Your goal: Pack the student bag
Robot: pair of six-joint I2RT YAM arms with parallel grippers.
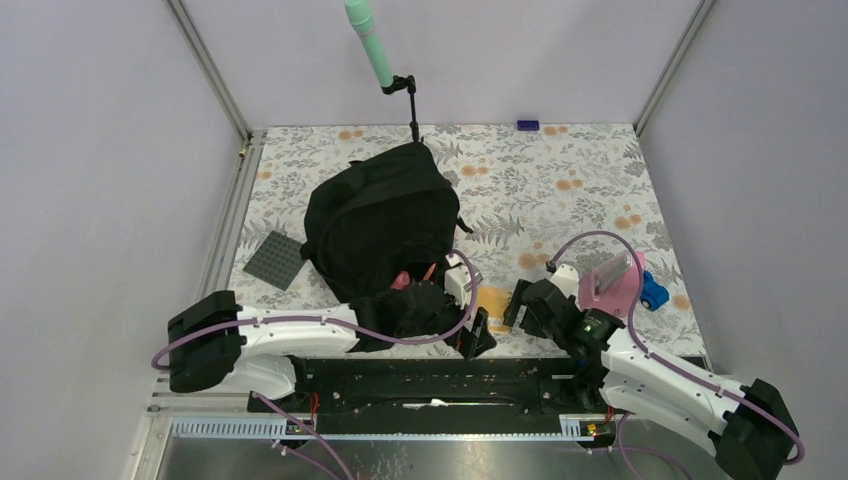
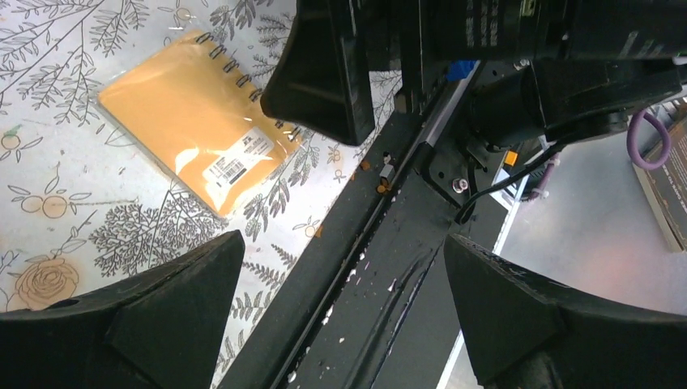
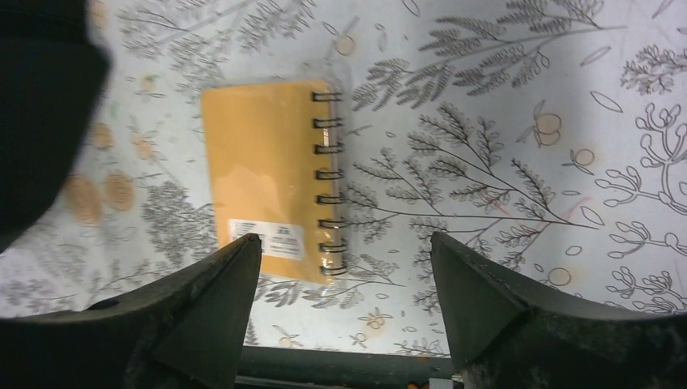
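Note:
A yellow spiral notebook (image 1: 493, 304) in a clear wrapper lies flat on the table between my two grippers. Its barcode label and black binding rings show plainly on the notebook (image 3: 263, 170) in the right wrist view. My left gripper (image 1: 482, 334) stands open at the table's front edge, just left of the notebook and not touching it. My right gripper (image 1: 519, 310) is open too, at the notebook's right side, with nothing held. The black backpack (image 1: 375, 220) lies at the left; a bit of red and orange (image 1: 402, 280) shows at its front, partly covered by the left arm.
A grey ridged mat (image 1: 275, 260) lies left of the backpack. At the right sit a pink case (image 1: 610, 295) and a blue item (image 1: 654, 291). A small dark blue block (image 1: 528, 125) is at the back edge. The back right of the table is clear.

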